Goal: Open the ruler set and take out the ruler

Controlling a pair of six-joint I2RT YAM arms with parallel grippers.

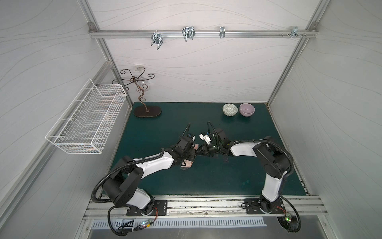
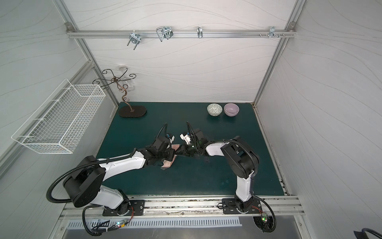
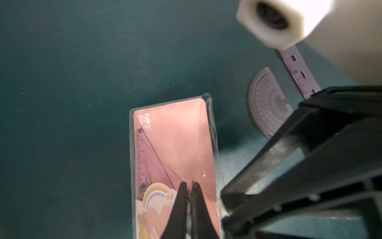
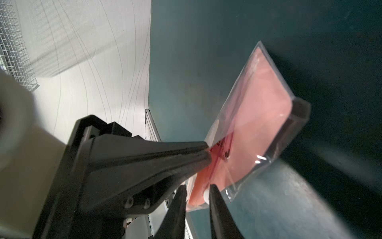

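Observation:
The pink clear-fronted ruler pouch (image 3: pixel 171 135) is held up over the middle of the mat, a triangle ruler (image 3: pixel 151 159) visible inside. My left gripper is shut over its lower part, pinching the plastic. My right gripper is close to the pouch's side, its fingers a little apart by the edge; I cannot tell whether anything is between them. A protractor (image 3: pixel 266 99) and a straight ruler (image 3: pixel 298 71) lie loose to the right of the pouch, partly hidden by the right gripper in the left wrist view.
Two bowls (image 1: pixel 229 109) stand at the back right, and a metal stand (image 1: pixel 147 111) at the back left. A white wire basket (image 1: pixel 87 119) hangs on the left wall. The mat is clear behind both arms except for the two bowls and the metal stand.

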